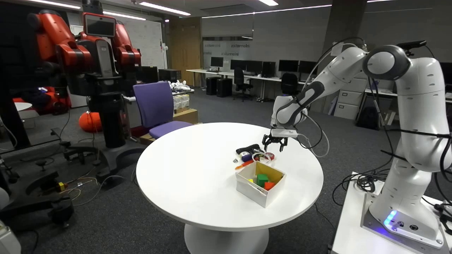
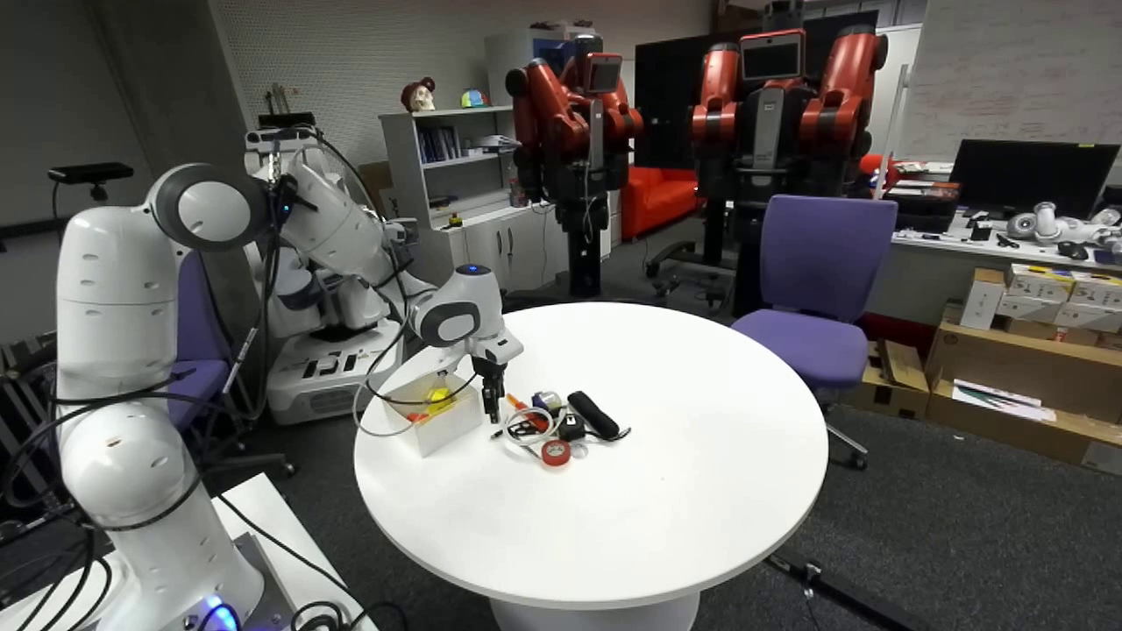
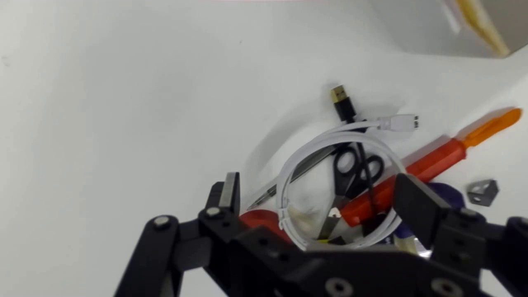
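Note:
My gripper point(image 1: 274, 148) stands open above a cluster of small items on the round white table point(image 1: 190, 169), with nothing held. In the wrist view, its fingers straddle a coiled white cable point(image 3: 283, 185) lying below them. Under and inside the coil are black scissors point(image 3: 341, 178), a grey pen-like tool point(image 3: 312, 163), a black USB plug point(image 3: 345, 106) and a red-handled tool point(image 3: 435, 161) with an orange end. A red roll point(image 3: 261, 217) is partly hidden by the left finger. The right finger covers part of a dark blue item point(image 3: 448, 194).
Beside the cluster stands an open white box point(image 1: 252, 190) holding a green block point(image 1: 262, 180), an orange-red block point(image 1: 269, 185) and something yellow. A black elongated item point(image 2: 592, 414) and a small metal bracket point(image 3: 482, 192) lie near the pile. Most of the table is bare.

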